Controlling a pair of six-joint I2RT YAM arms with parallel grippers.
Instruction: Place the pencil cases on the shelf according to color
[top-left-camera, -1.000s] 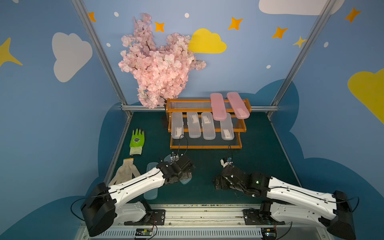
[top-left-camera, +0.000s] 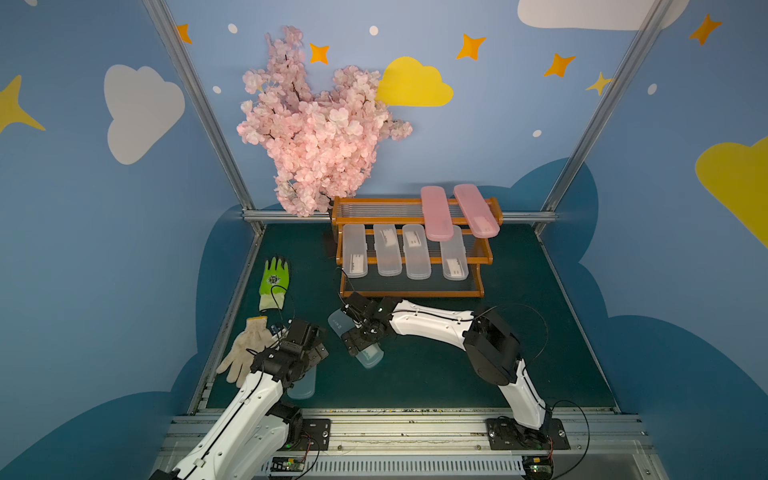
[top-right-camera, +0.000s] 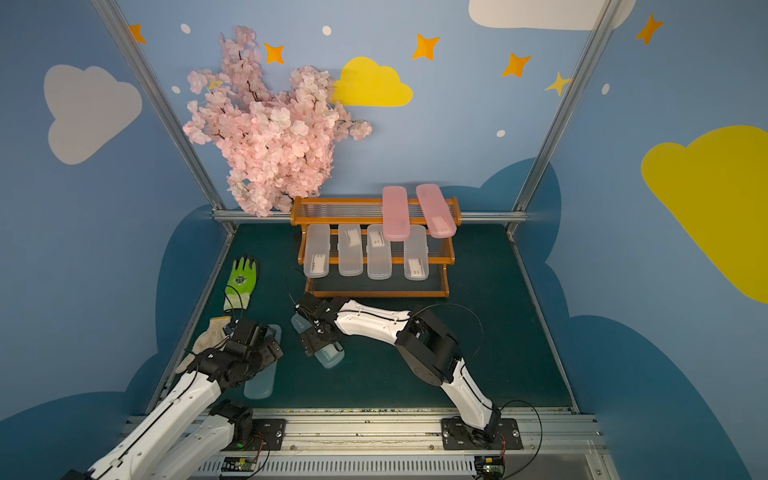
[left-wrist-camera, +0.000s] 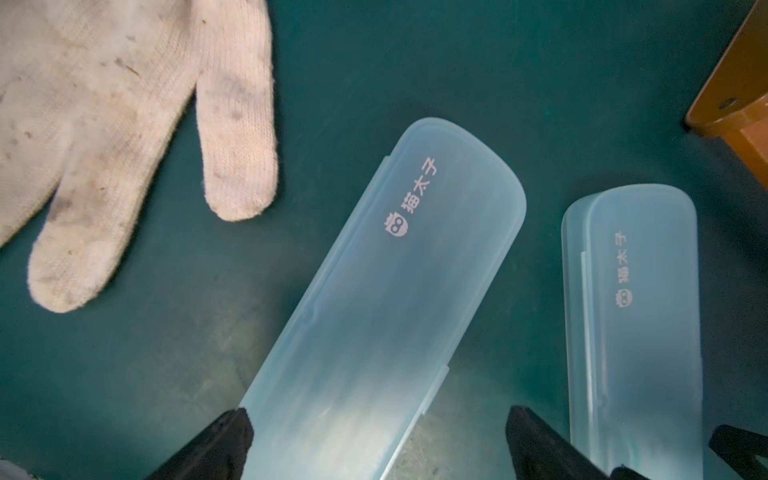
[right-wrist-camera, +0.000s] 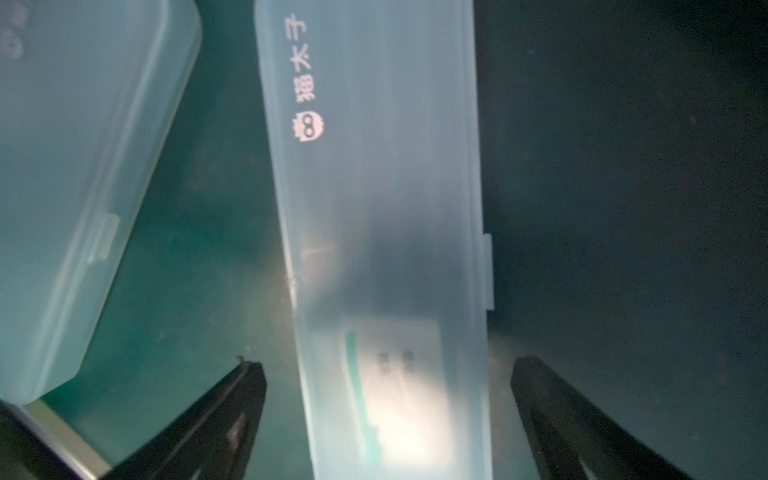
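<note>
My right gripper is open around a blue pencil case (right-wrist-camera: 376, 200) on the mat, not visibly touching it. My left gripper stands open over another blue case (left-wrist-camera: 376, 304) beside it. On the wooden shelf (top-left-camera: 412, 293), two pink cases (top-left-camera: 436, 212) lie on the top tier and several clear cases (top-left-camera: 354, 244) on the middle tier; the bottom tier looks empty.
A beige glove (top-left-camera: 240, 356) and a green glove (top-left-camera: 273, 280) lie at the left. Pink blossom (top-left-camera: 320, 136) hangs at the back left. The mat's right side is mostly clear apart from my right arm.
My left gripper has moved left, from the middle case to the leftmost one. My right gripper has swung left over the middle case.
</note>
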